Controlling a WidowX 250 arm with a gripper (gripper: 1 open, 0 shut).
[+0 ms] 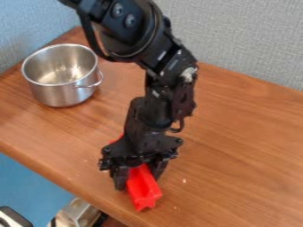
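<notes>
My black gripper (138, 170) points down near the front edge of the wooden table, shut on a red object (144, 191). The red piece's near end sticks out below the fingers, and a bit of red shows behind the wrist on the left; the rest is hidden by the gripper, so whether it rests on the table I cannot tell.
A steel pot (56, 88) with handles stands at the back left of the table. The right side is clear. Walls rise behind; past the front left edge are a blue surface and some metal parts.
</notes>
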